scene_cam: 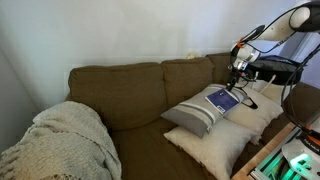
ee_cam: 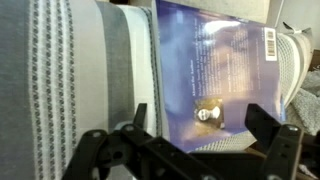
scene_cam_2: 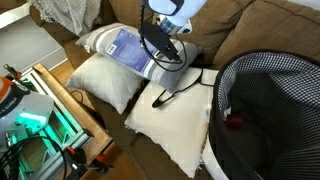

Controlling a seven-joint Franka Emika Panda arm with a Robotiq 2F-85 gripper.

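Note:
A purple-blue book [ee_cam: 225, 62], printed side up with a barcode, lies on a grey-and-white striped pillow [ee_cam: 100, 65]. In exterior view 1 the book [scene_cam: 222, 101] rests near the right end of the striped pillow [scene_cam: 196, 112]. My gripper is open above the book's lower part, its two black fingers [ee_cam: 268, 128] apart with nothing held between them. Exterior view 2 has the gripper [scene_cam_2: 158, 42] at the right end of the book [scene_cam_2: 128, 50]; whether it touches the cover is hard to tell.
White pillows [scene_cam_2: 178, 128] lie in front, with a black strap-like item [scene_cam_2: 178, 90] on one. A large black basket [scene_cam_2: 222, 125] stands to the right in exterior view 2. A knitted blanket [scene_cam: 68, 145] covers the couch's left end; the seat between is clear.

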